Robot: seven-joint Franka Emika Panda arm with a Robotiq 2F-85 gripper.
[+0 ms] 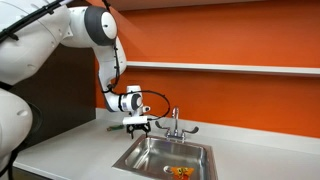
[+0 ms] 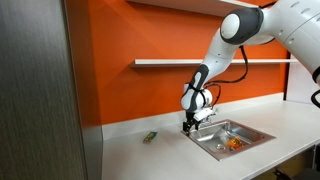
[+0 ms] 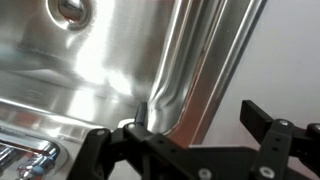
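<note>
My gripper stands open, its two black fingers wide apart and the sink's basin, rim and faucet and the counter in view beyond them. In exterior view 1 the gripper (image 1: 138, 131) hangs over the left edge of the metal sink (image 1: 205, 158), pointing down. A small green object (image 2: 150, 136) lies on the white counter (image 2: 130, 165), well to the left of the gripper in exterior view 2. Inside the sink lies an orange object (image 2: 234, 143), too small to identify. The wrist view shows the drain (image 3: 72, 10) but neither small object.
A faucet (image 1: 176, 128) rises behind the sink, close to the right of the gripper. The white shelf (image 1: 220, 69) runs along the orange wall above. Much of the counter left of the sink is bare.
</note>
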